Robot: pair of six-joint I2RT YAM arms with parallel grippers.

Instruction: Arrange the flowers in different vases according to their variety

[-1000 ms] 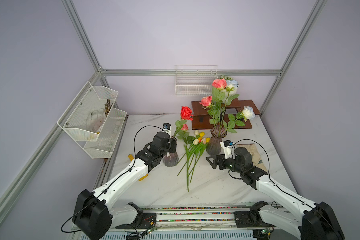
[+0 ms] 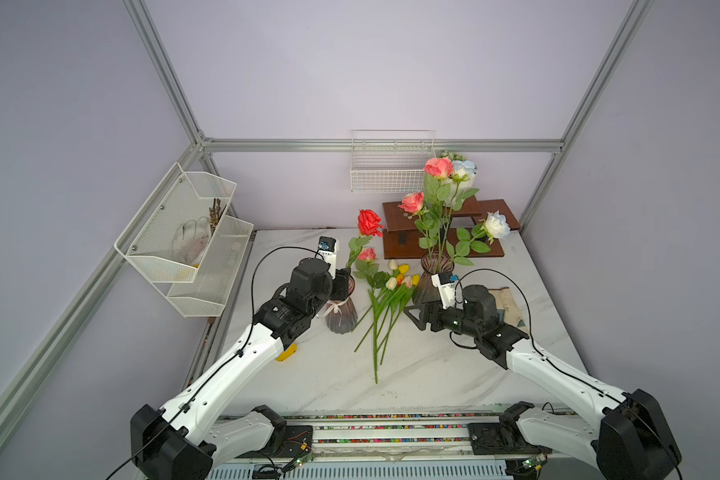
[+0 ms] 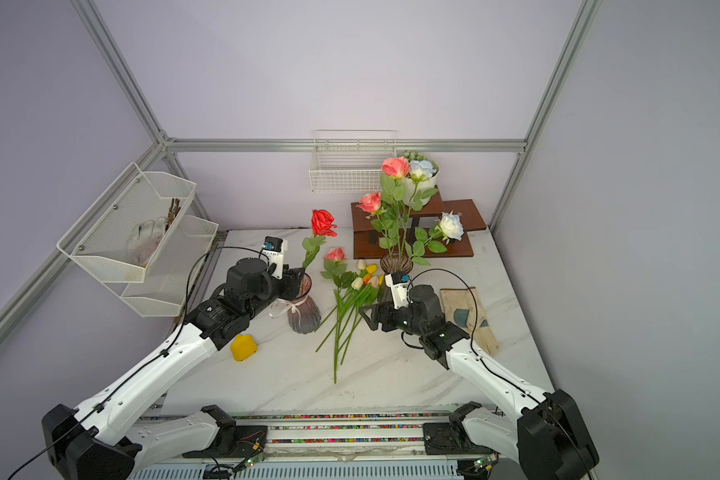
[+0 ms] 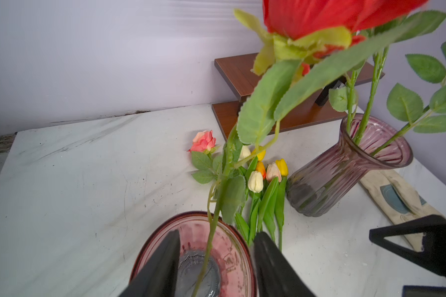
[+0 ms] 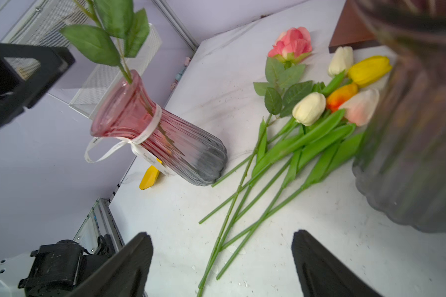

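Note:
A red rose (image 2: 369,222) stands in the pink-grey vase (image 3: 304,318) at left; my left gripper is open just above that vase's mouth, the stem passing between its fingers. A second vase (image 4: 322,178) holds pink and white roses (image 3: 395,167). Between the vases lie several tulips (image 5: 309,109) in white, yellow, orange and pale pink, with a pink rose (image 5: 290,45). My right gripper hangs open beside the second vase, over the tulip stems, with nothing held.
A wooden stand (image 3: 456,248) is at the back, a folded cloth (image 3: 480,336) at the right, a yellow object (image 3: 244,346) at the left. Wire baskets (image 2: 180,232) hang on the walls. The front of the table is clear.
My left arm has moved left and up while the red rose shifted slightly left and upright. My right gripper has moved left and up, toward the second vase.

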